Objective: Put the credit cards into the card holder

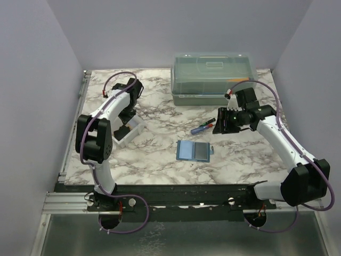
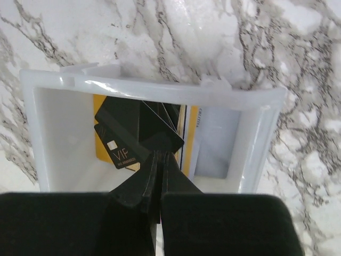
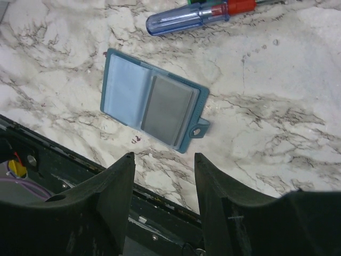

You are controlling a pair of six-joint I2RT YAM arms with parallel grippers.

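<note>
In the left wrist view several cards, among them a black VIP card [image 2: 120, 152], lie overlapping inside a white box [image 2: 269, 128]. My left gripper is above the box, shut with nothing between its fingers; the cards lie beyond its tips. On the marble table, the blue-edged card holder [image 3: 165, 109] lies open with clear pockets. My right gripper stands open and empty, seen over the holder's near side in the right wrist view. From above, the left arm covers part of the white box [image 1: 130, 137].
Two screwdrivers, one with a blue handle [image 1: 198, 129], lie behind the holder [image 1: 193, 151]. A large greenish clear bin [image 1: 213, 100] stands at the back. Bare marble separates the white box from the holder.
</note>
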